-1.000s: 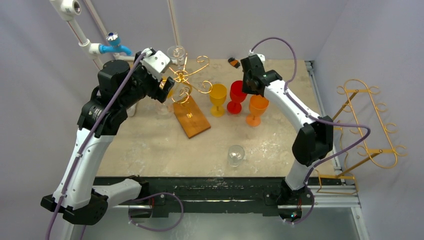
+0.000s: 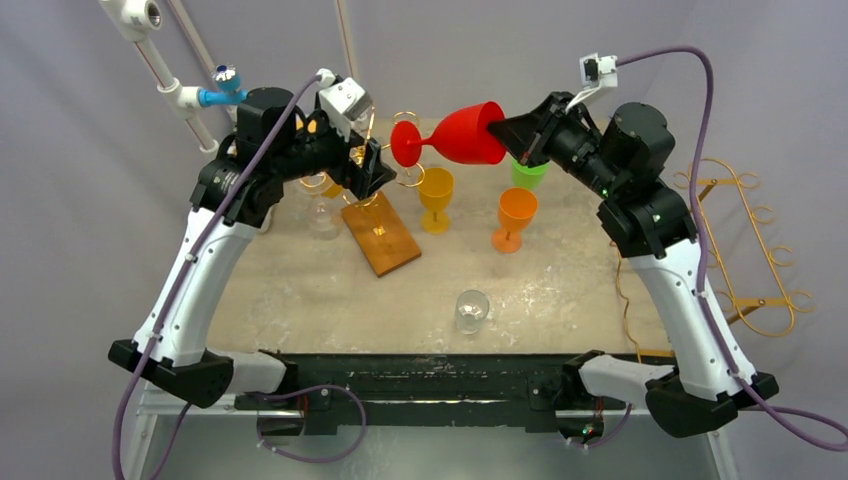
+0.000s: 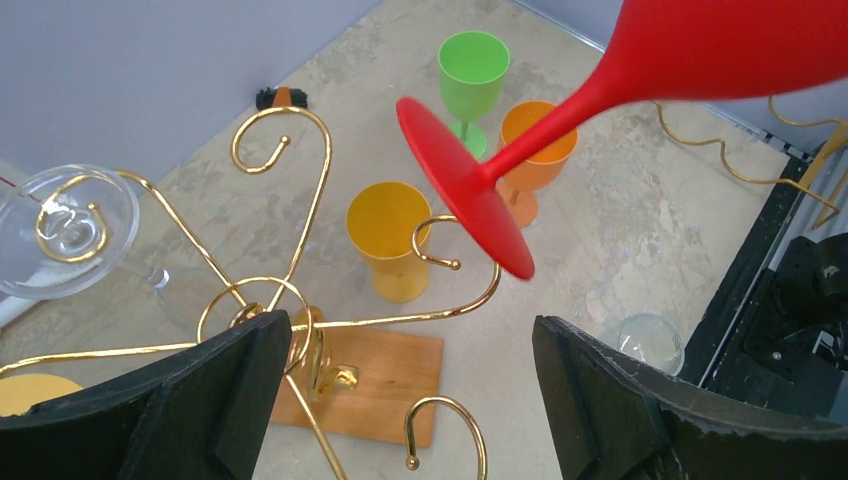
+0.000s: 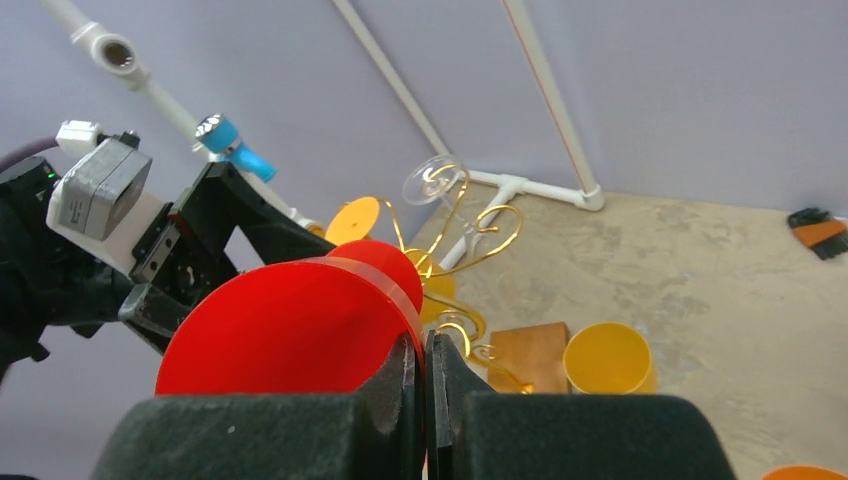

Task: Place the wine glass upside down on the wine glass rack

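The red wine glass (image 2: 472, 134) is held sideways in the air, its foot pointing left and its bowl toward my right gripper, which is shut on the bowl's rim. Its foot (image 3: 468, 190) tilts above the rack in the left wrist view, with no touch on a hook that I can make out. The gold wine glass rack (image 3: 385, 318) has curled arms on a wooden base (image 2: 388, 240). A clear glass hangs at one of its curls (image 3: 80, 230). My left gripper is open over the rack, nothing between its fingers.
Yellow (image 2: 435, 198), orange (image 2: 516, 212) and green (image 2: 528, 174) glasses stand right of the rack. A clear glass (image 2: 471, 311) is nearer the front. Another gold rack (image 2: 752, 245) stands at the far right. The front middle of the table is otherwise free.
The red glass has risen from among the standing glasses, turned sideways and moved left toward the rack with my right gripper. My left gripper has shifted right, nearer the rack.
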